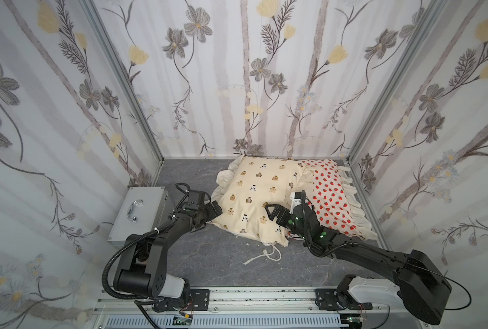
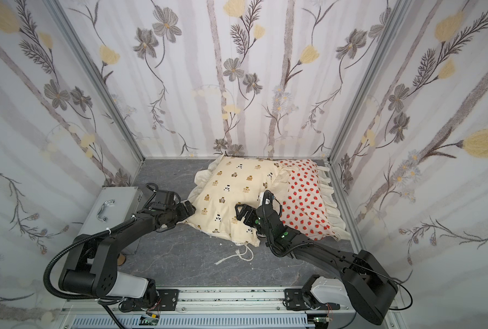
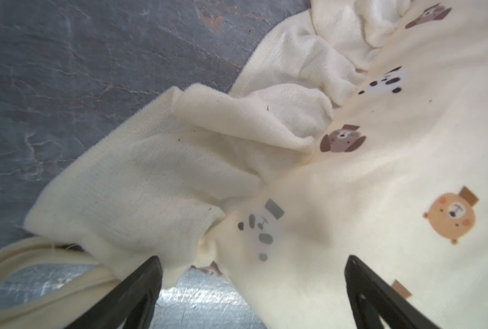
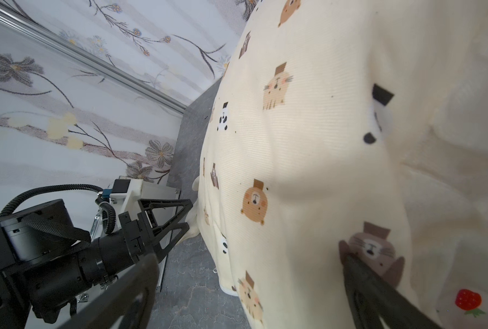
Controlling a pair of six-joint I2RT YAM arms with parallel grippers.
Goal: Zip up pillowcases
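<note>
A cream pillowcase [image 1: 249, 192] printed with small animals lies plump in the middle of the table, its frilled edge [image 3: 145, 181] to the left. A white cord [image 1: 274, 255] trails from its front edge onto the table. My left gripper [image 1: 217, 209] is open above the left front corner; in the left wrist view its fingers [image 3: 139, 290] stand wide apart over the frill and printed cloth. My right gripper [image 1: 270, 210], also open, hovers over the right part of the same pillow, with nothing held between its fingers. I cannot make out a zip pull.
A second pillow with red strawberries [image 1: 331, 192] lies against the cream one on the right. A grey case with a handle [image 1: 137, 213] stands at the left. The grey table [image 1: 211, 263] is bare in front.
</note>
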